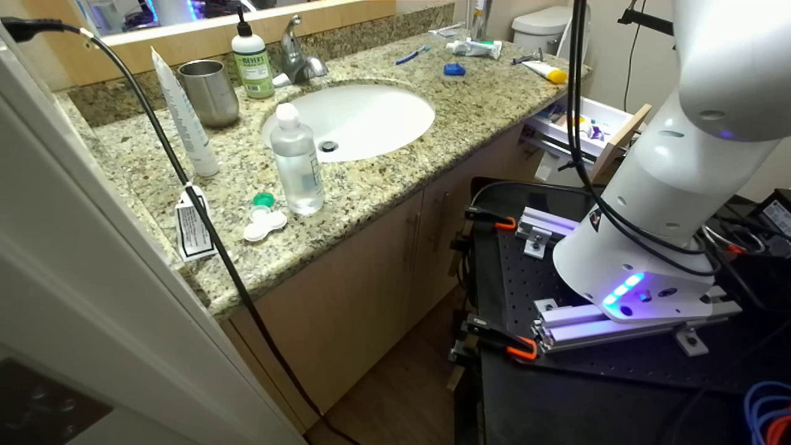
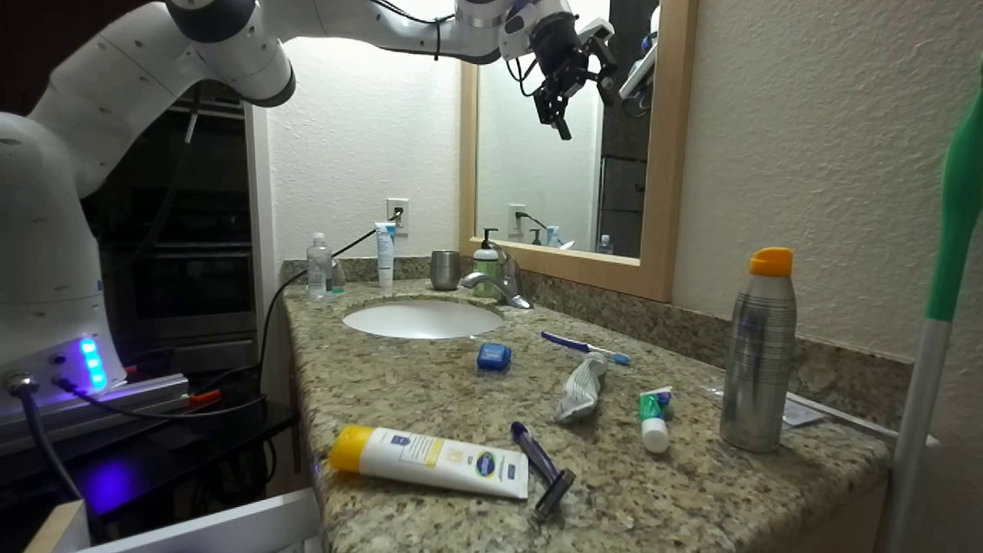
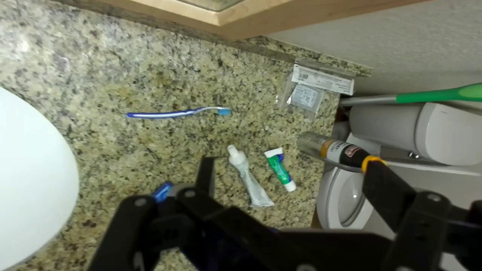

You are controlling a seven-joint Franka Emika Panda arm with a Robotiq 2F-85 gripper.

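Note:
High above the counter, in front of the mirror, my gripper hangs open. Its two black fingers stand wide apart in the wrist view, and nothing is between them. Below it on the granite lie a blue toothbrush, a squeezed white tube and a small green-and-white tube. A blue floss box is nearer the sink. A yellow-capped tube and a razor rest by the counter's front; a silver spray can stands upright at its end.
Around the white sink stand the faucet, a soap bottle, a steel cup, a clear bottle and an upright tube. A drawer sticks out open. The mirror frame is close to the gripper.

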